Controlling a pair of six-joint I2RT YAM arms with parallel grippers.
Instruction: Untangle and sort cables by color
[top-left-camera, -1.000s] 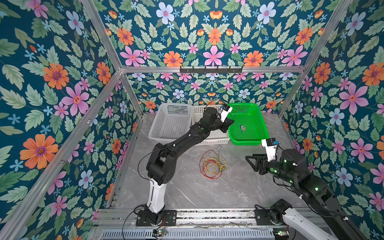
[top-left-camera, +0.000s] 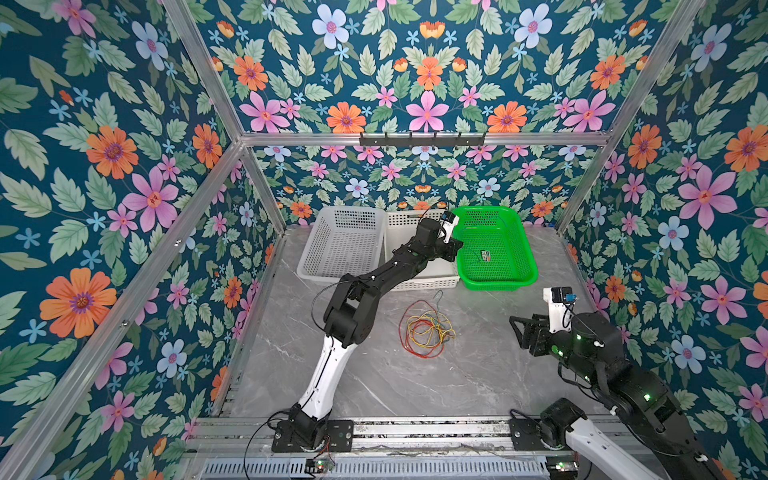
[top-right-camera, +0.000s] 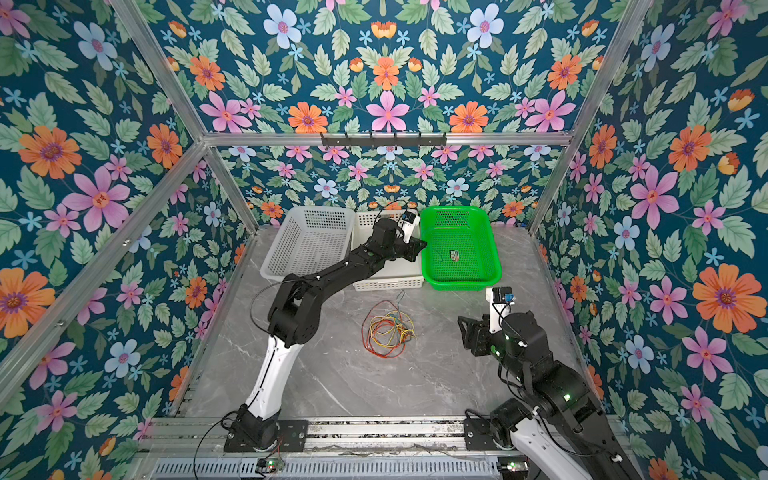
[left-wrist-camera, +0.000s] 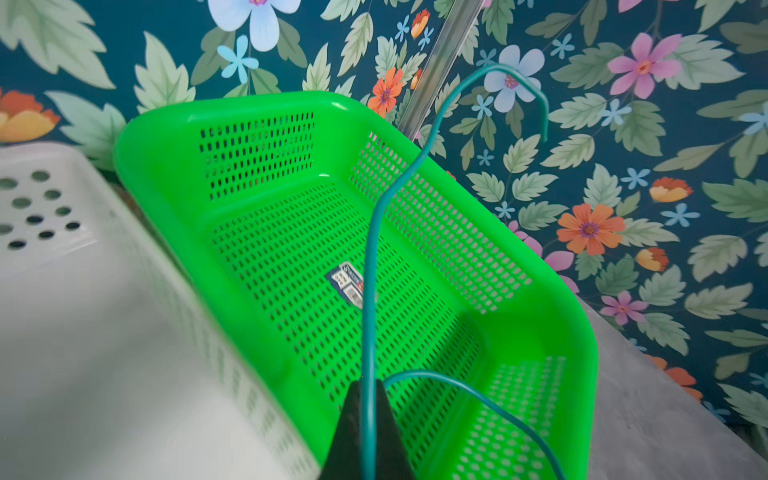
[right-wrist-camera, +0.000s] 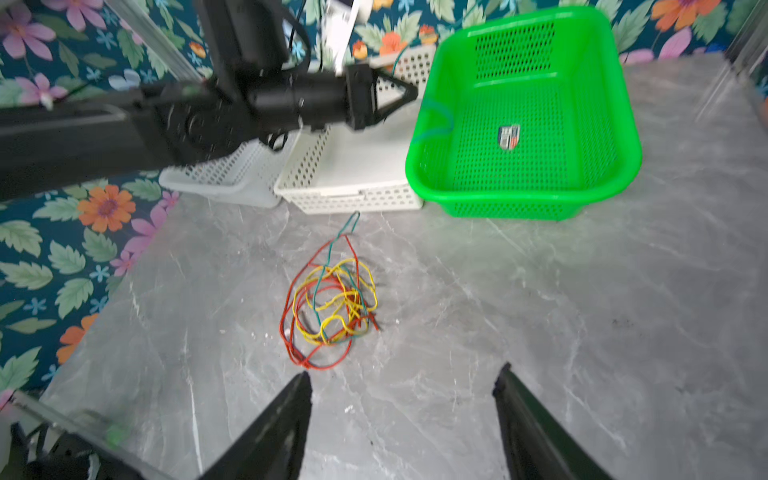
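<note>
My left gripper is shut on a teal cable (left-wrist-camera: 374, 232), which arches up over the green basket (left-wrist-camera: 240, 280), with another length curving down inside it. In the top left view that gripper (top-left-camera: 453, 244) is at the seam between the white and green baskets. A tangle of red, yellow and teal cables (top-left-camera: 425, 329) lies on the table in front of the baskets. My right gripper stands open over the table at the right front, nothing between its fingers.
A grey basket (top-left-camera: 306, 256) sits left of the white basket (top-left-camera: 424, 284). The table (top-left-camera: 496, 352) is clear around the cable tangle, apart from the two arms.
My left arm's elbow has moved further back and slightly right. My right arm moved right and toward the front.
</note>
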